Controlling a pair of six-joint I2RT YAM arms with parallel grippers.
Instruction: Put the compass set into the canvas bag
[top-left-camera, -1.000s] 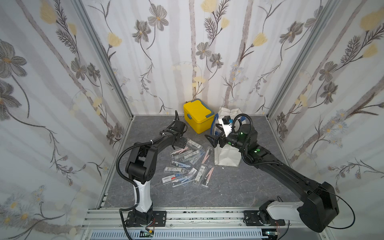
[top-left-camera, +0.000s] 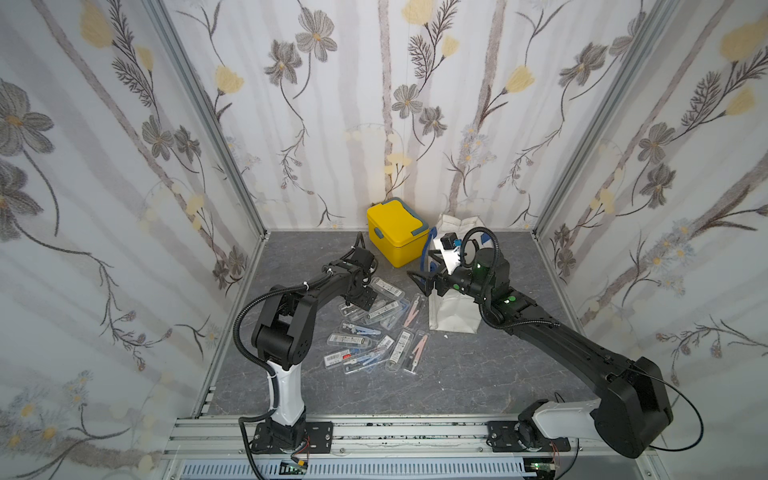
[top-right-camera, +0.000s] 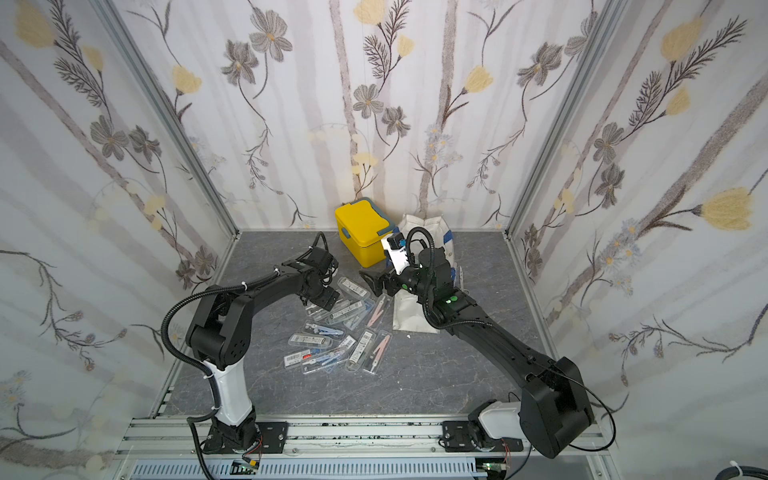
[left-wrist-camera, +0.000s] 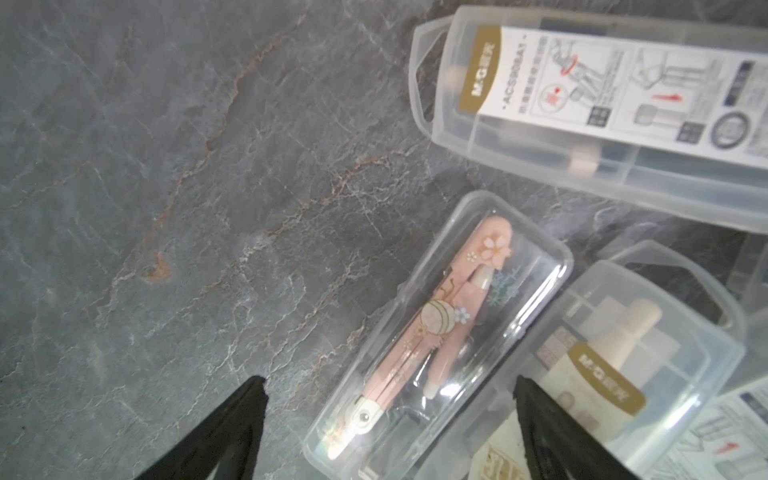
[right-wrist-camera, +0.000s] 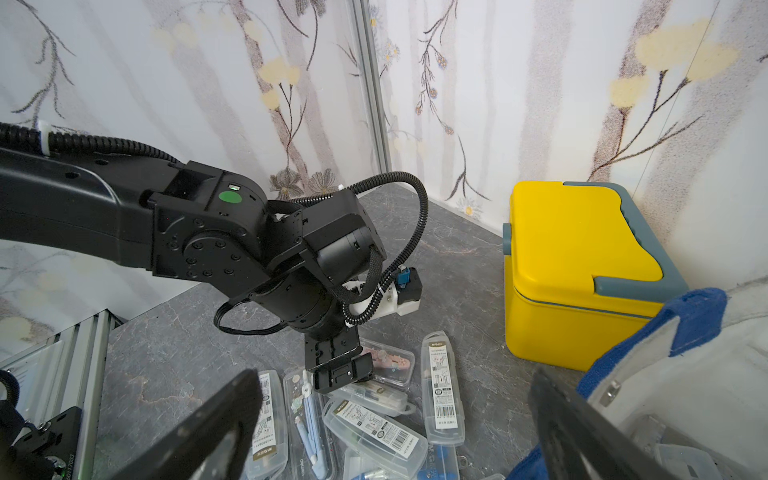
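Note:
In the left wrist view, a clear case holding a pink compass (left-wrist-camera: 428, 336) lies between the fingers of my left gripper, which stands open above it. No contact shows. Close to its right is another clear case (left-wrist-camera: 624, 344) with a paper label, and farther up a third, labelled case (left-wrist-camera: 600, 104). My right gripper is open and empty, held by the canvas bag's mouth. White with blue trim, the canvas bag (top-left-camera: 454, 310) lies at the right of the pile, partly behind my right arm. A clear case (right-wrist-camera: 688, 464) shows inside it.
A yellow box (top-left-camera: 396, 232) with blue-grey trim stands by the back wall, left of the bag. Several more compass cases (top-left-camera: 400, 349) are spread over the middle of the table, some overlapping. Bare tabletop (top-left-camera: 472, 376) shows at front right.
My left gripper has come slightly toward the front and right, lower over the pile, covering more of the pink compass case. The right arm shifted only slightly. The cases look unmoved.

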